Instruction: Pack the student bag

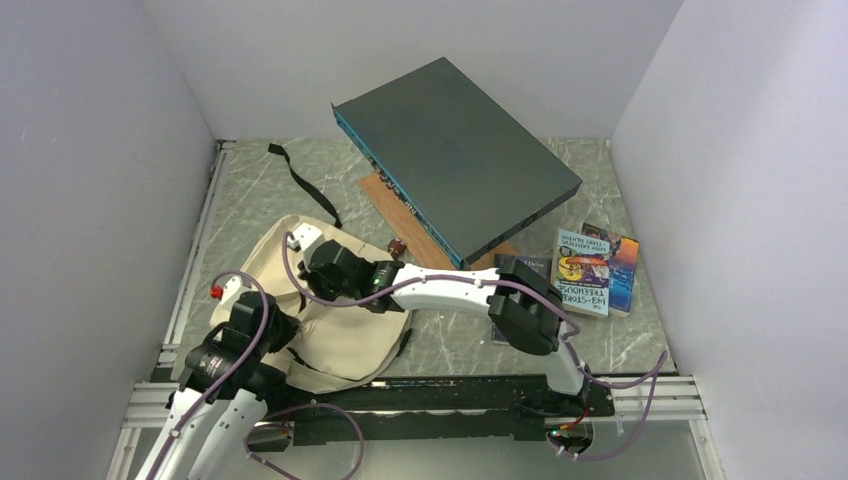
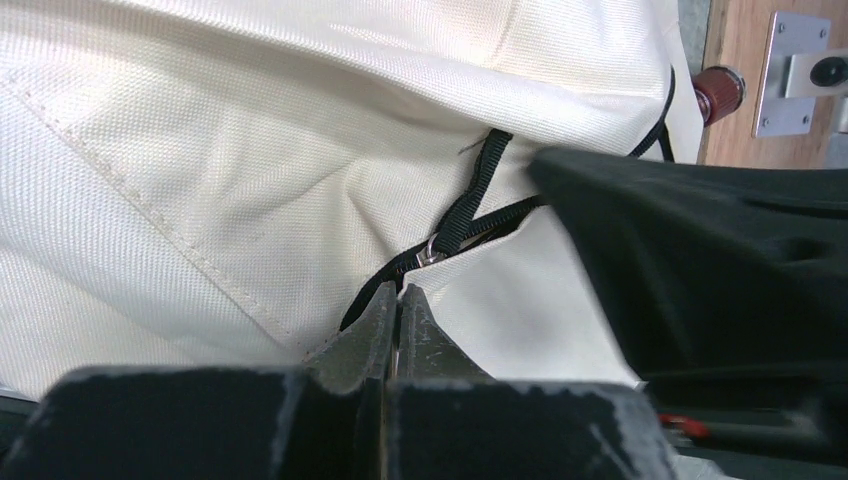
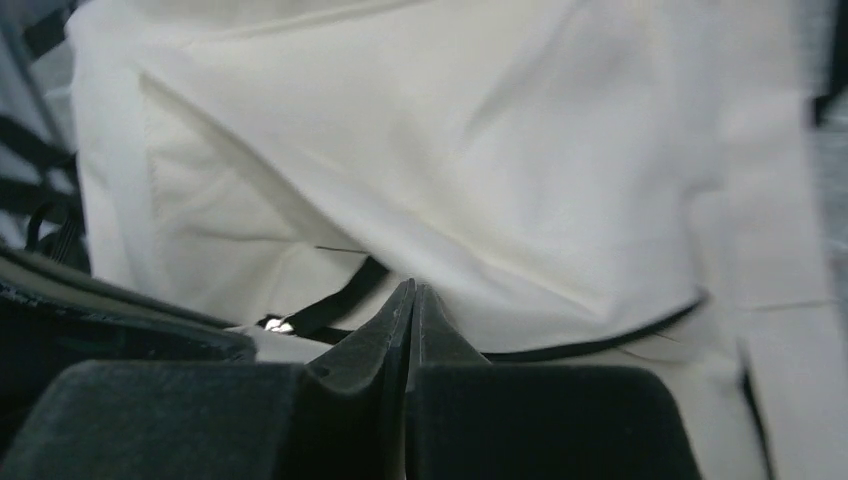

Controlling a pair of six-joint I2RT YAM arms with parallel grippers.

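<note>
The cream bag (image 1: 345, 335) lies flat at the left of the table, its black zipper (image 2: 520, 212) partly open with a black pull strap (image 2: 472, 190) on it. At the zipper's end, my left gripper is shut with a thin edge of the bag's cream cloth between its fingertips. My right gripper is also shut; nothing shows between its fingers. It is over the bag, close to the zipper and strap. In the top view both arms hide part of the opening. Several books (image 1: 581, 272) lie at the right.
A large dark panel (image 1: 455, 160) overhangs the table's middle, above a wooden board (image 1: 405, 215). A small brown-red object (image 1: 397, 247) sits beside the bag. One black strap (image 1: 305, 187) trails behind it. Bare table shows at front right.
</note>
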